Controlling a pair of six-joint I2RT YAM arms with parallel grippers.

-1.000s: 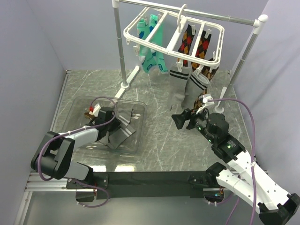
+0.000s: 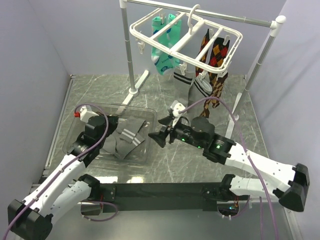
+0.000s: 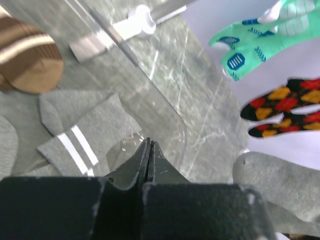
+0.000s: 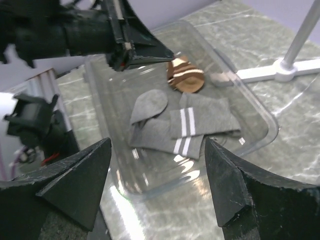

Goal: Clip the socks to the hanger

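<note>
The white hanger [image 2: 176, 50] hangs from the rail. Teal socks [image 2: 167, 52], argyle socks [image 2: 218, 55] and grey striped socks [image 2: 198, 90] dangle below it. In the clear tray, grey socks with white stripes [image 4: 192, 120] lie folded beside a brown striped sock [image 4: 185, 73]. My left gripper [image 2: 116, 120] is over the tray; the left wrist view shows its fingers [image 3: 159, 162] pressed together, nothing visible between them. Left of the hanging grey socks, my right gripper [image 2: 156, 131] stands open at the tray's right side, with no sock between its fingers.
The clear tray's rim [image 2: 153, 145] encloses the loose socks at the left. A rack post [image 2: 127, 47] and its white foot [image 2: 135, 87] stand behind it. Bare marble tabletop [image 2: 175, 162] lies in front of the hanger.
My right gripper has moved left toward the tray. The left arm has shifted and turned above the tray. The hanger and its hanging socks have swung slightly.
</note>
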